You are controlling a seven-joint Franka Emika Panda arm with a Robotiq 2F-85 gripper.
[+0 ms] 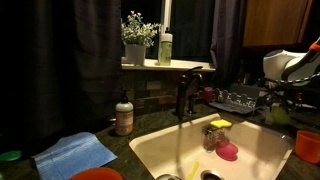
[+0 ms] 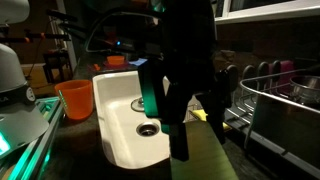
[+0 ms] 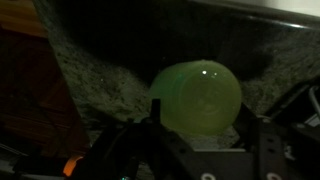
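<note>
A translucent green cup (image 3: 200, 97) sits between the fingertips of my gripper in the wrist view, over the dark speckled counter. My gripper is shut on it. At the right in exterior view 1, the same green cup (image 1: 279, 115) appears dimly beside the sink's far right edge, under the arm. Close to the camera in exterior view 2, the dark gripper body covers the middle of the picture, with the green cup (image 2: 205, 152) below it. Whether the cup touches the counter cannot be told.
The white sink (image 1: 175, 152) holds a pink cup (image 1: 227, 151) and other small items. Behind it rise the black faucet (image 1: 187, 92) and a dish rack (image 2: 285, 105). An orange container (image 2: 75, 99) stands beside the sink. A blue cloth (image 1: 74, 155) lies at the left.
</note>
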